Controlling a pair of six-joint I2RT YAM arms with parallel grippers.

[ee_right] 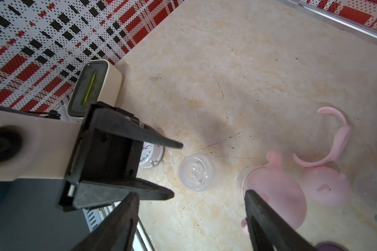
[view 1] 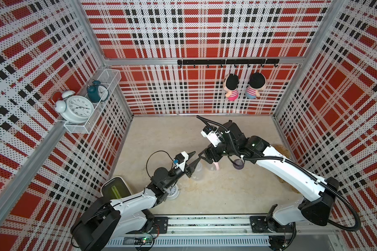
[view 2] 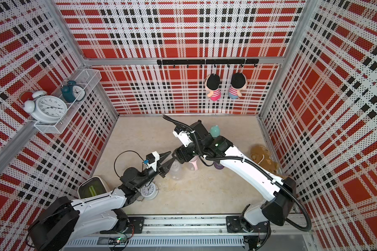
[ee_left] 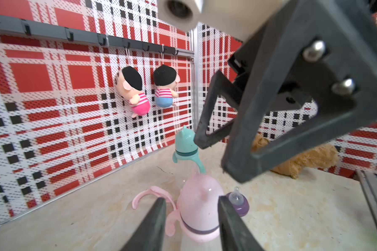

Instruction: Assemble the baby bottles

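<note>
My left gripper is open, its fingers apart with nothing between them. My right gripper also stands open and empty. The two hands face each other closely above the table. Below them a clear bottle (ee_right: 196, 171) stands upright on the table. To its right in the right wrist view are a large pink dome (ee_right: 276, 194) and a smaller pink dome (ee_right: 324, 184) with a curved pink handle (ee_right: 342, 140). A teal-topped bottle (ee_left: 186, 142) stands farther back. Nearby is a purple ring with a clear teat (ee_left: 237, 200).
A white dial clock (view 2: 148, 190) sits beside the left arm, and a dark-topped container (ee_right: 109, 83) is at the left wall. A brown plush (view 2: 261, 159) lies by the right wall. The back left of the table is clear.
</note>
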